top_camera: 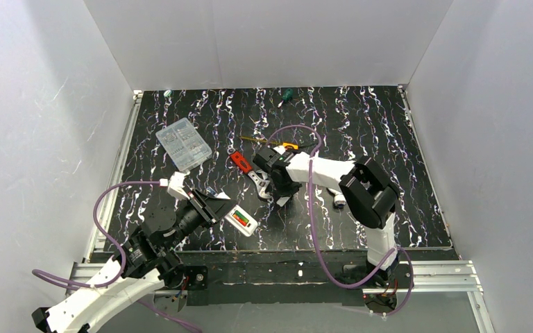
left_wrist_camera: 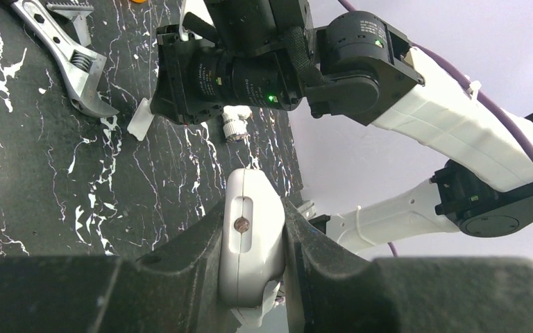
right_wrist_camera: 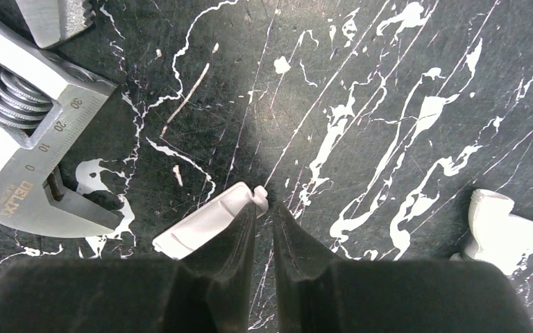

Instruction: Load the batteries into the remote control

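The white remote control is at the front left, its battery bay facing up with green and red-orange batteries in it. My left gripper is shut on it; in the left wrist view the remote's white end stands up between the fingers. The small white battery cover lies on the dark table, tabbed end by the right fingertips. My right gripper is partly open, a narrow gap between its fingers, with the tab at the left finger's tip. Whether they touch cannot be told.
An adjustable wrench with a red handle lies left of the right gripper. White pipe fittings are to its right, a long, thin tool with a yellow handle behind it. A clear parts box sits farther left.
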